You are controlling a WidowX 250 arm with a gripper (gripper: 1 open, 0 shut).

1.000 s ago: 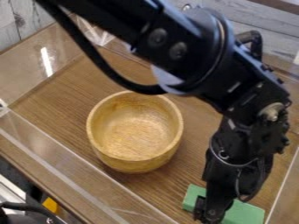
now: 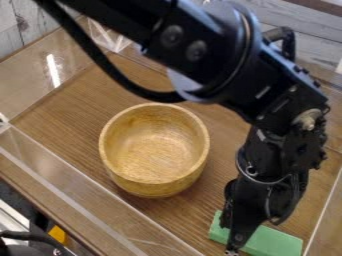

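My black gripper [image 2: 235, 236] is low at the bottom right, its fingertips at the left part of a green block [image 2: 273, 242] lying on the wooden surface. The fingers look close together; whether any of the block is between them I cannot tell, as the gripper covers part of it. A round wooden bowl [image 2: 152, 148] stands left of the gripper, with nothing visible inside.
The wooden surface [image 2: 83, 105] is clear behind and left of the bowl. A clear rim runs along the lower left, with cables and a small yellow item [image 2: 56, 235] beyond it. A white plank wall is at the back.
My gripper has shifted slightly left and its wrist has tilted a little. The green block and the bowl look essentially unmoved.
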